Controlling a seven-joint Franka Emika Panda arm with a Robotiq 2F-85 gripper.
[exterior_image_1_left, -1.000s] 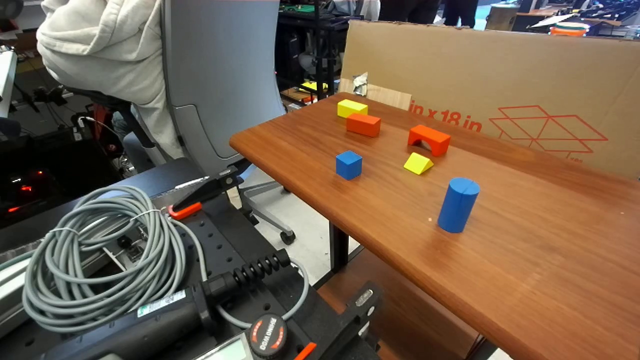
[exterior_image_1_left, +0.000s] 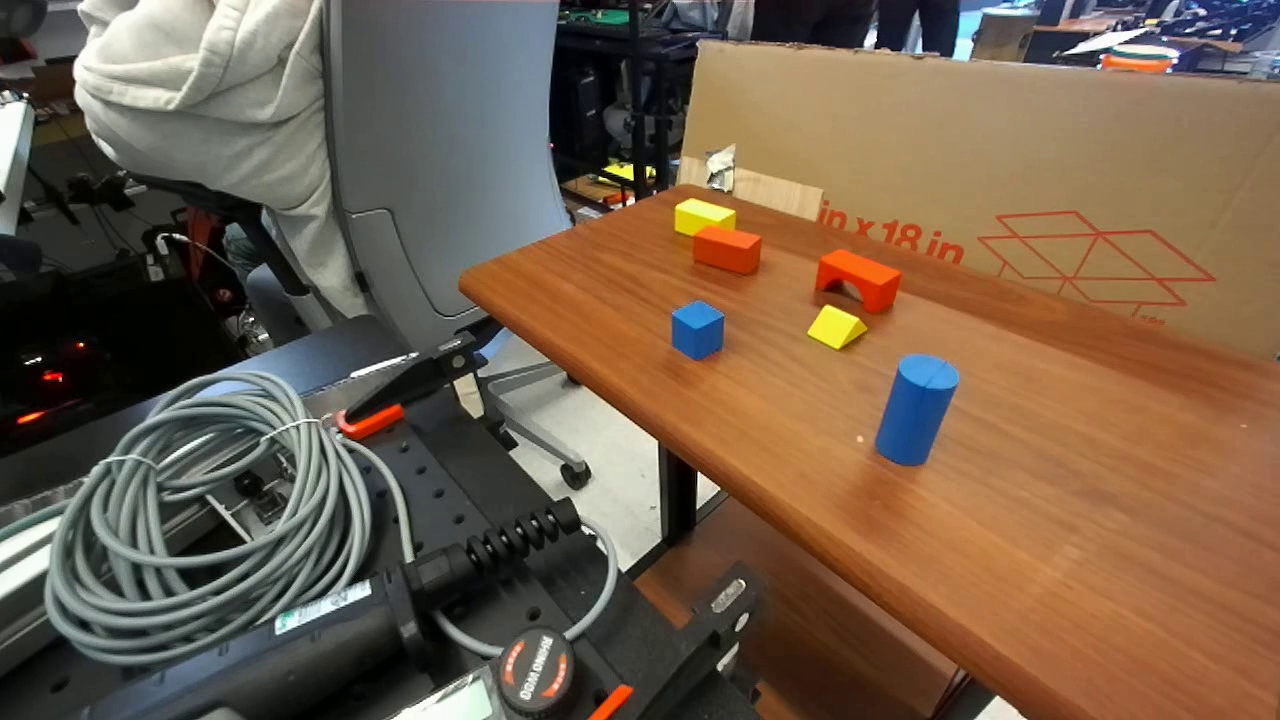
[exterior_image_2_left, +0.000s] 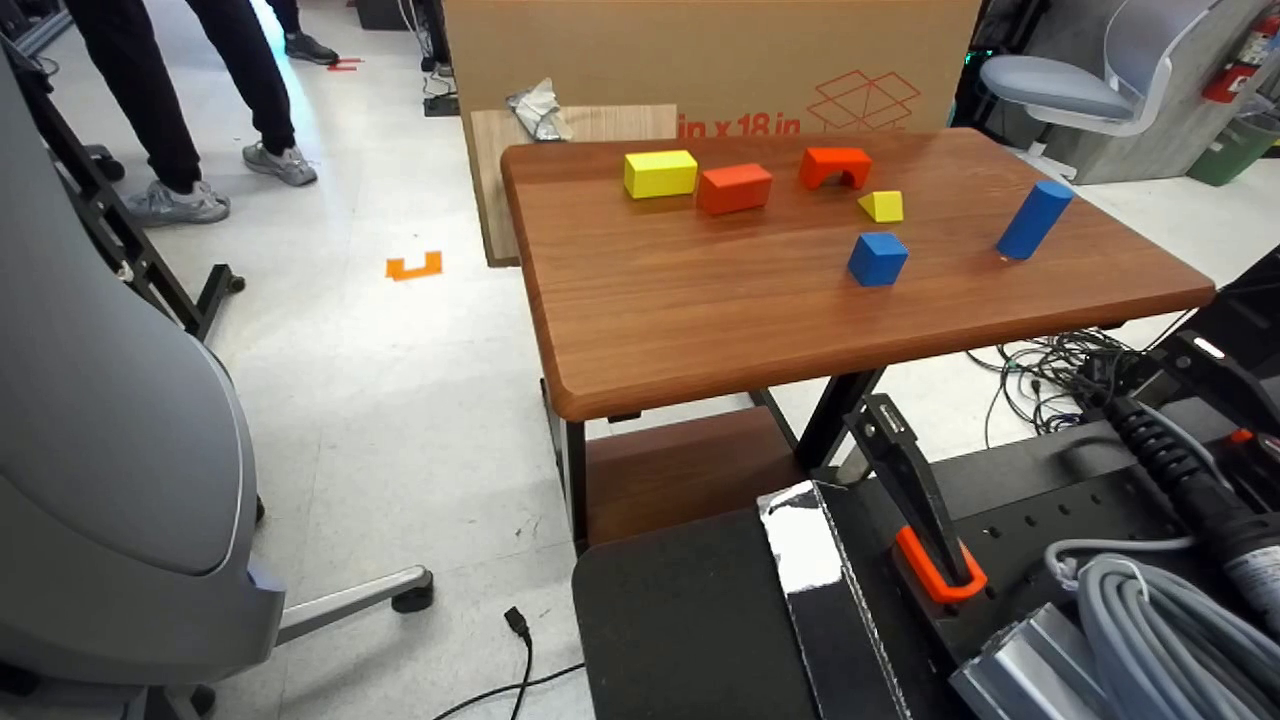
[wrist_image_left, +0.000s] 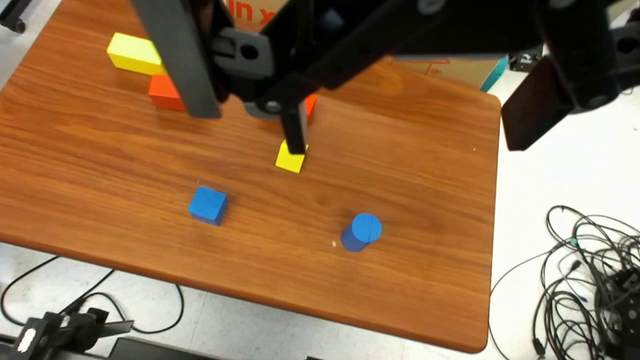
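In the wrist view my gripper spreads across the top, its dark fingers (wrist_image_left: 535, 111) wide apart and holding nothing. Below it on the tabletop are a blue cylinder (wrist_image_left: 361, 231) standing on end, a blue cube (wrist_image_left: 208, 205) and a small yellow wedge (wrist_image_left: 289, 158). A yellow block (exterior_image_1_left: 704, 217) and a red-orange block (exterior_image_1_left: 727, 250) lie close together at the far left in exterior view 1. Behind the wedge is a red-orange arch (exterior_image_1_left: 859, 280), mostly hidden by the gripper in the wrist view. Neither exterior view includes the gripper.
The brown wooden table (exterior_image_2_left: 672, 324) has bare room along its front and right. Behind it stands a large cardboard sheet (exterior_image_1_left: 984, 156). Coiled grey cable (exterior_image_1_left: 210, 516) and clamps lie on the black bench in front; a grey chair (exterior_image_1_left: 444, 144) is at the left.
The blocks and table look the same in exterior view 1 as a second ago. Only the people's legs at the top have shifted slightly.
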